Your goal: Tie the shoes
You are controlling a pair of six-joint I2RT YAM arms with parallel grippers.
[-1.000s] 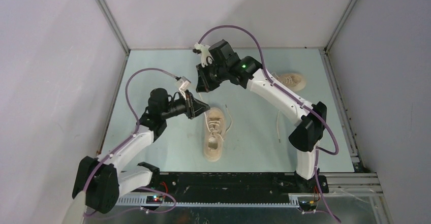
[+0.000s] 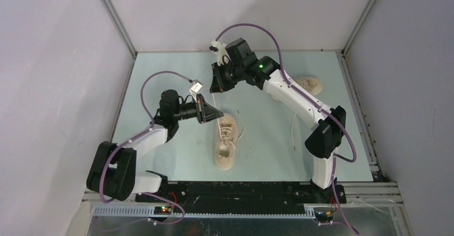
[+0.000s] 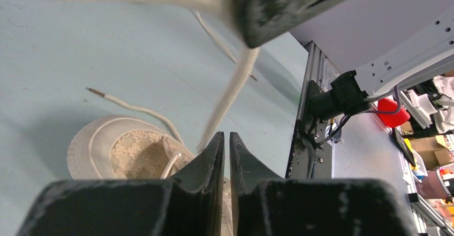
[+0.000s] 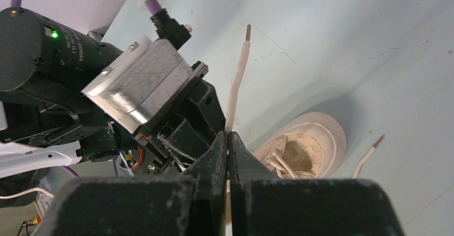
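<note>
A beige shoe (image 2: 225,150) stands on the pale table, toe toward the back in the top view. One shoelace (image 2: 214,100) rises from it to my right gripper (image 2: 213,90), pulled straight. My right gripper is shut on that lace near its end; the dark tip (image 4: 248,31) sticks out past the fingers. Lower and closer to the shoe, my left gripper (image 2: 220,115) is shut. In the left wrist view the lace (image 3: 227,97) passes behind the left gripper's fingertips (image 3: 218,139); none shows between them. The other lace (image 2: 241,124) lies loose right of the shoe.
A second beige shoe (image 2: 310,85) sits at the back right, partly behind my right arm, its lace (image 2: 293,132) trailing forward on the table. Both grippers are close together. The table's front right is clear.
My right gripper has shifted slightly right and toward the back. The left gripper has edged right, its elbow swinging inward. The shoe has stayed in place.
</note>
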